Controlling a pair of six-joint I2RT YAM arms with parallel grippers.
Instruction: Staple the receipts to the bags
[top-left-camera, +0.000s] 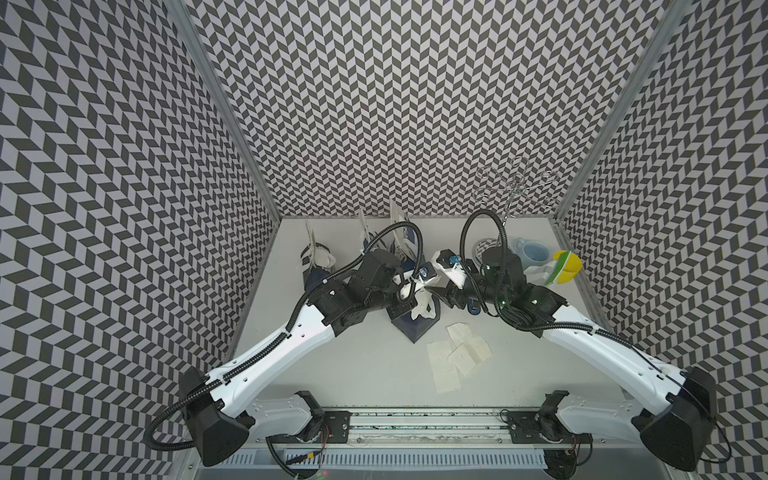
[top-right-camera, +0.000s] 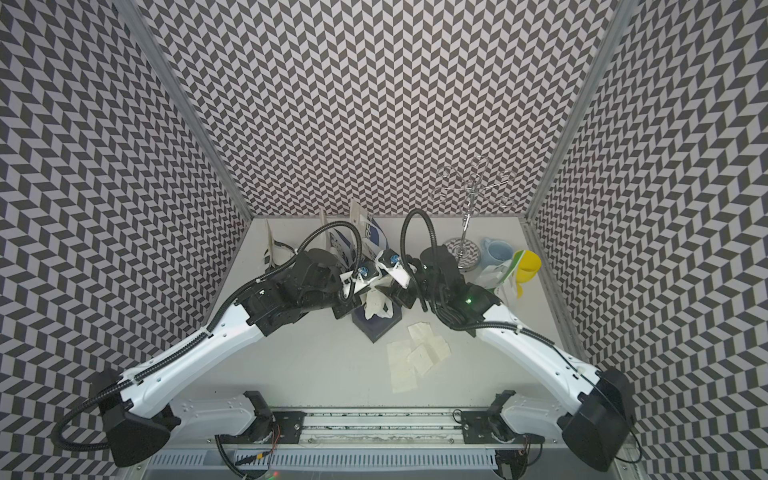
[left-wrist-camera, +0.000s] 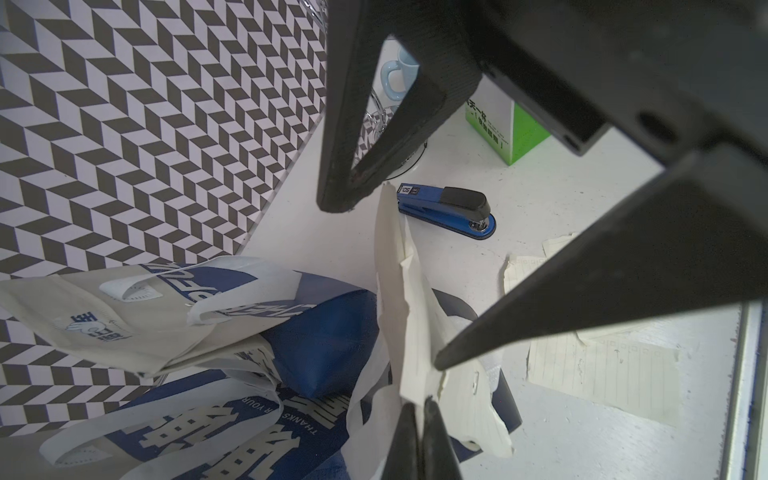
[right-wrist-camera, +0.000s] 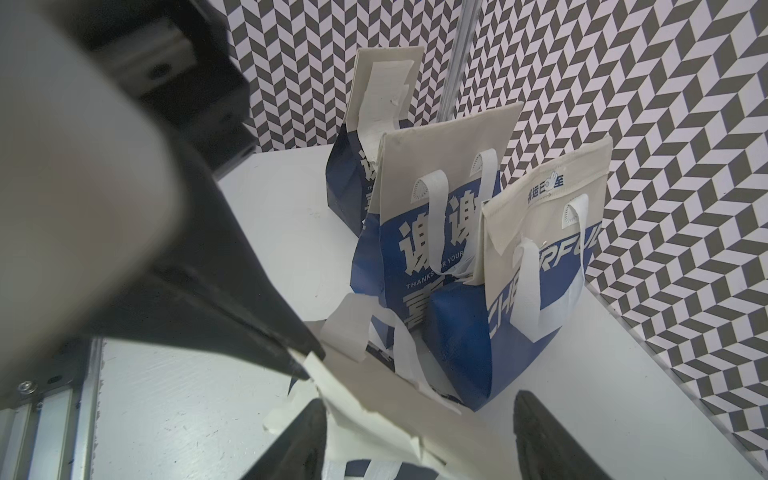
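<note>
The nearest bag (left-wrist-camera: 393, 296) has a cream top and a dark blue base. My left gripper is shut on its thin top edge, pinching one corner of the bag top (right-wrist-camera: 376, 388) in the right wrist view. A pale paper slip (left-wrist-camera: 477, 408) hangs against the bag's side, with a small mark on it like a staple. My right gripper is open, its fingers around the bag's top without closing on it. A blue and black stapler (left-wrist-camera: 444, 209) lies on the table. Loose receipts (top-left-camera: 458, 357) lie in front of the bag.
Behind stand three more blue and cream bags, among them a CHEERFUL bag (right-wrist-camera: 544, 248) and a far bag (right-wrist-camera: 376, 120). To the right are a metal rack (top-right-camera: 468, 212), a light blue cup (top-right-camera: 496, 252) and a yellow item (top-right-camera: 528, 264). The front left of the table is clear.
</note>
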